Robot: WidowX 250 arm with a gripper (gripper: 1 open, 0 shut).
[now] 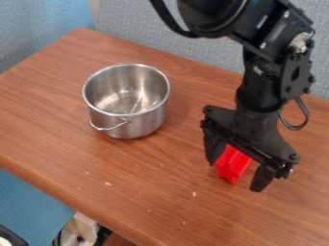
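My black gripper (236, 158) is low over the right half of the wooden table, around a small red object (232, 165) that it partly hides. One finger is at the object's upper left, the other at its lower right; whether they touch it I cannot tell. A shiny metal pot (126, 120) with a wire handle stands to the left, apart from the gripper.
The wooden table (115, 183) is clear in front of the pot and to the left. A grey textured wall runs behind it. At the lower left, beyond the table's edge, are a blue surface and some small items.
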